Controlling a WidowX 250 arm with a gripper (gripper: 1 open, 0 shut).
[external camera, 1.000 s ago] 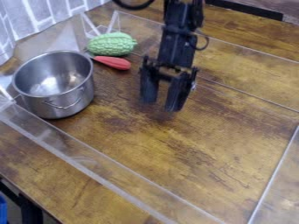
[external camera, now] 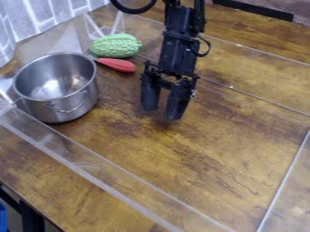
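My gripper (external camera: 162, 103) hangs over the middle of the wooden surface, its two dark fingers apart, with nothing visible between them. A steel pot (external camera: 54, 86) stands to its left. Behind and left of the gripper lie a red pepper-like object (external camera: 116, 64) and a bumpy green vegetable (external camera: 115, 46).
The wooden surface (external camera: 206, 172) is clear in front of the gripper and to its right. A pale wall or backing (external camera: 36, 18) edges the back left.
My gripper sits slightly lower and a little to the left compared with about a second ago. The pot and vegetables have not moved.
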